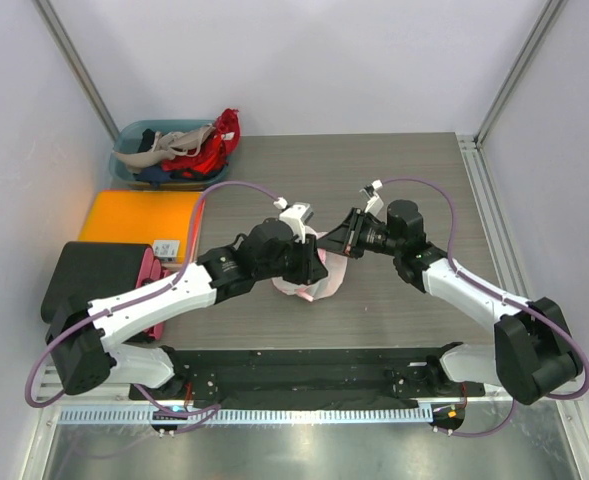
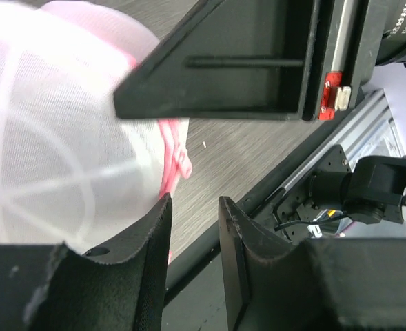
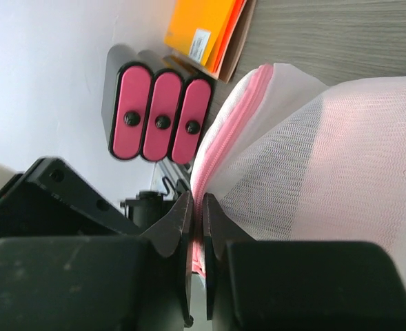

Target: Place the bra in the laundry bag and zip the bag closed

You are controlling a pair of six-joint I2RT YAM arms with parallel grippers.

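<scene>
A white mesh laundry bag (image 1: 324,282) with pink zipper (image 3: 223,138) stands between my grippers over the middle of the table. My right gripper is shut on the bag's pink zipper edge. My left gripper is open just beside the zipper strip, below the right gripper's dark body in the left wrist view, its fingertips fairly close together with nothing clearly held. Whether the bra is inside the bag cannot be told.
A teal basket (image 1: 127,140) with red, beige and dark cloth sits at the back left. An orange folder (image 1: 139,215) and a black case with pink drawers (image 1: 89,270) lie at the left. The table's right part is clear.
</scene>
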